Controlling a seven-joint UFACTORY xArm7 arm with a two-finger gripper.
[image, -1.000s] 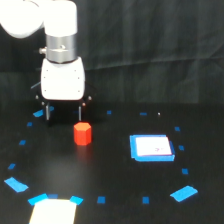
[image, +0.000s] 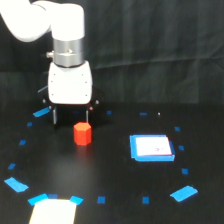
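Note:
A red block (image: 83, 134) with a hexagonal outline rests on the black table, left of the middle. My white gripper (image: 71, 114) points down just above and slightly left of it in the picture. Its dark fingers stand wide apart, so the fingers are open. The block shows whole below the fingertips, and nothing can be seen held. How far the gripper is from the block in depth is hard to tell.
A blue-edged tile with a white top (image: 153, 146) lies right of the middle. At the bottom edge is a pale square (image: 52, 212), partly cut off. Scattered blue tape marks the table. Between block and tile the surface is clear.
My gripper has shifted a little to the right and slightly down in the picture, nearer the red block. The block and the blue-edged tile have stayed in place.

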